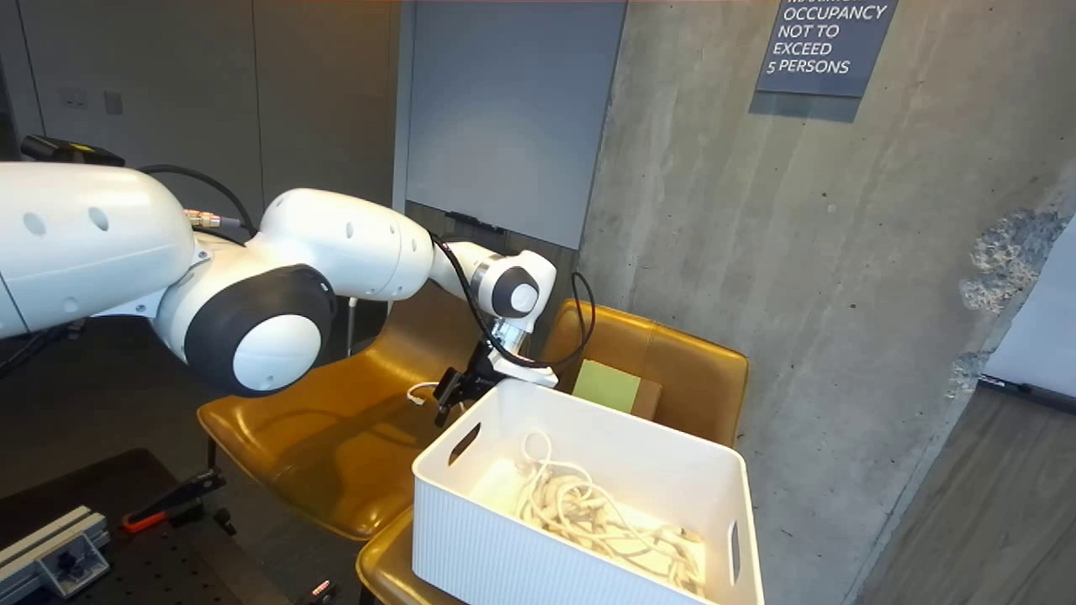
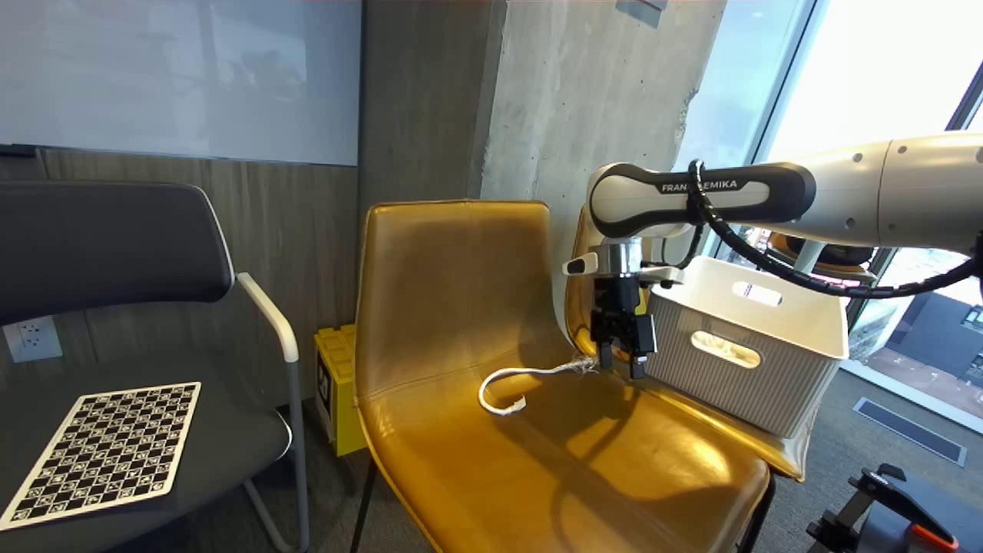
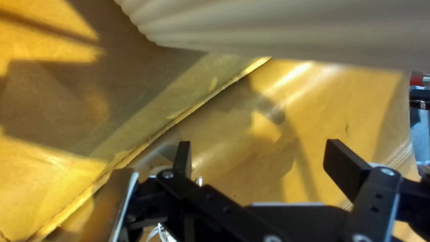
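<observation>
A white rope [image 2: 530,372] with frayed ends lies curved on the tan chair seat [image 2: 516,452]; part of it shows at the chair in exterior view 1. My gripper [image 2: 622,359] is open, its fingers pointing down between the rope's right end and the white ribbed bin [image 2: 769,392]. Between its spread fingers in the wrist view [image 3: 260,165] only tan upholstery shows. More white rope [image 1: 575,504] lies tangled inside the bin in exterior view 1. Whether the gripper touches the bin or the rope's right end, I cannot tell.
The bin stands on a second tan chair, close against my wrist. Behind it is a green and brown box [image 1: 608,387]. A dark chair [image 2: 212,369] holds a checkered board [image 2: 106,452]. The front of the tan seat is clear.
</observation>
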